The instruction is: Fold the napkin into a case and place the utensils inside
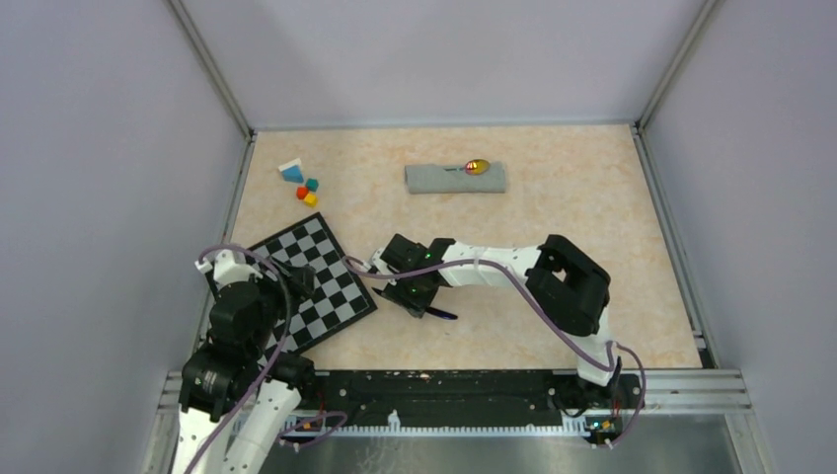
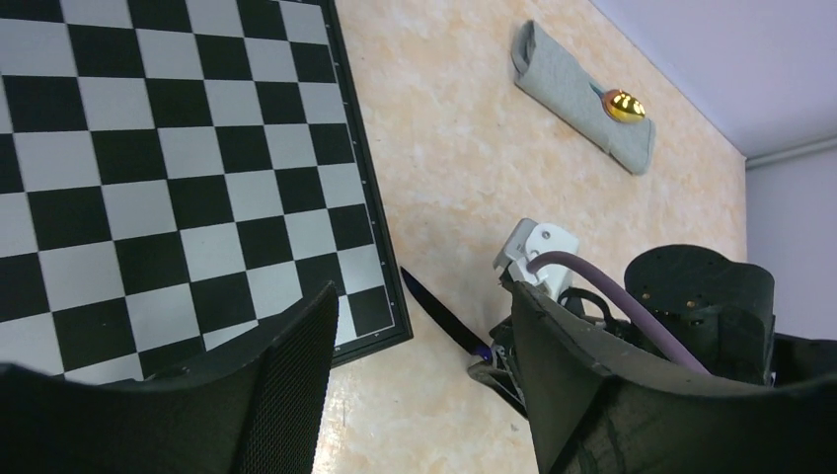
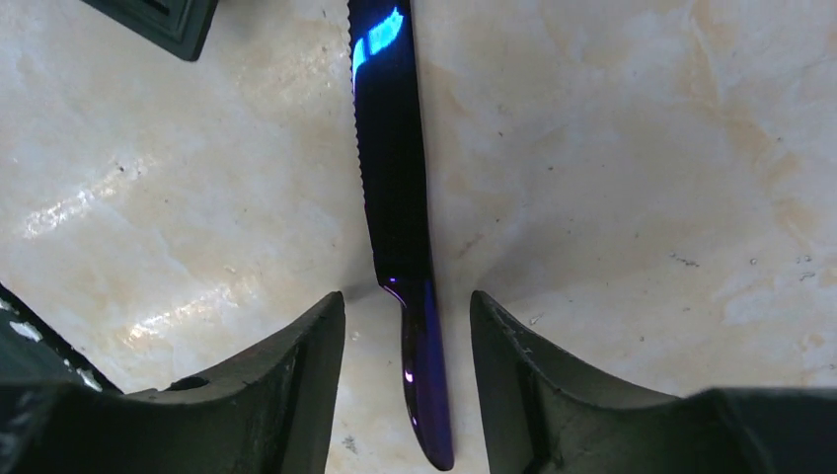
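A grey folded napkin (image 1: 430, 180) lies at the back of the table. On it rests a gold spoon (image 1: 477, 167), its bowl showing at the right end. The dark purple knife (image 3: 395, 158) lies flat on the table by the checkerboard's corner. In the right wrist view its handle runs between the parted fingers of my right gripper, touching neither. My left gripper is over the checkerboard, fingers apart, with nothing between them. In the top view the right arm covers the knife's middle.
The checkerboard (image 1: 334, 292) takes up the left of the table. Several small coloured blocks (image 1: 310, 198) and a blue-white block (image 1: 292, 171) sit behind it. Right and centre table are clear. The right arm reaches across the front.
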